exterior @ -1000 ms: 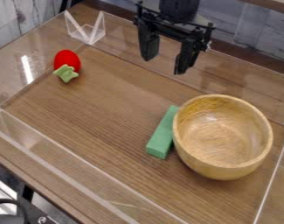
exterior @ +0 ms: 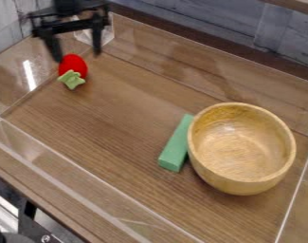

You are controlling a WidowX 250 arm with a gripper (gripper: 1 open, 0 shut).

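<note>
My gripper (exterior: pixel 71 33), dark and motion-blurred, is at the top left, with blurred fingers spread open above a red object (exterior: pixel 73 65) with a small green top (exterior: pixel 70 80). Whether it touches the red object is not clear.
A large tan bowl (exterior: pixel 241 147) stands at the right, with a long green block (exterior: pixel 183 142) along its left side. The middle of the wooden surface (exterior: pixel 118 152) is clear. A pale wall runs along the left and back edges.
My gripper has swept left from the top centre to above the red object at the top left. The bowl, green block and red object have not visibly moved.
</note>
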